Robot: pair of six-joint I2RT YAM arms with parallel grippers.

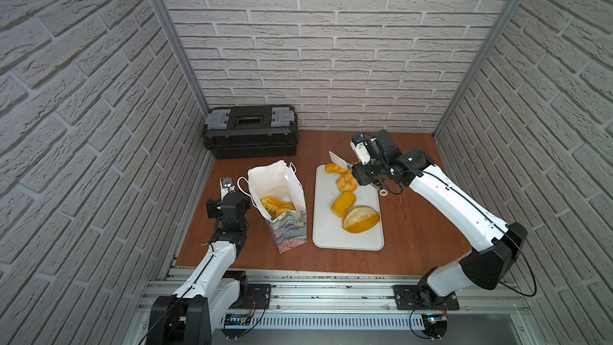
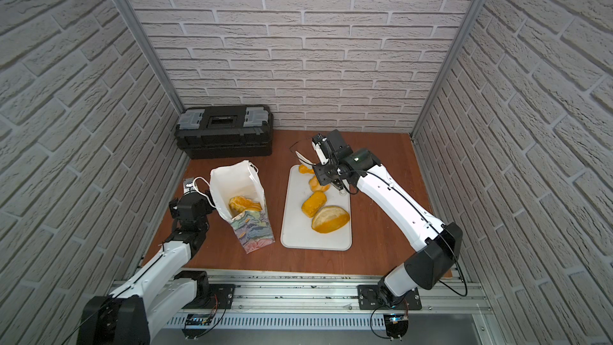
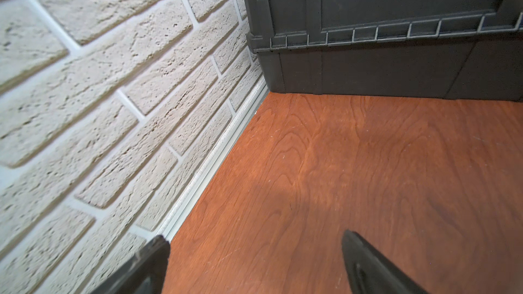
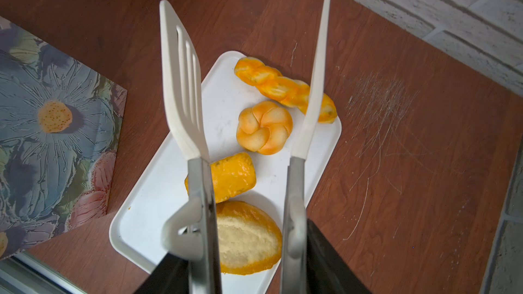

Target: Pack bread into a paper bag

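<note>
White-tipped tongs are held in my right gripper, spread open with nothing between them. It hangs above the tray (image 4: 147,223), over its far end. On that tray lie a braided stick (image 4: 283,88), a round knotted roll (image 4: 264,127), a yellow block loaf (image 4: 234,176) and a pale half loaf (image 4: 248,238). The tongs partly cover the block loaf in the right wrist view. Left of the tray stands the paper bag (image 1: 290,230), open at the top, with bread (image 1: 276,206) inside. My left gripper is open and empty, left of the bag.
A black toolbox (image 1: 250,131) stands at the back left, behind the bag. Brick walls (image 1: 510,89) close in the sides and back. Bare wooden table (image 1: 421,230) lies to the right of the tray.
</note>
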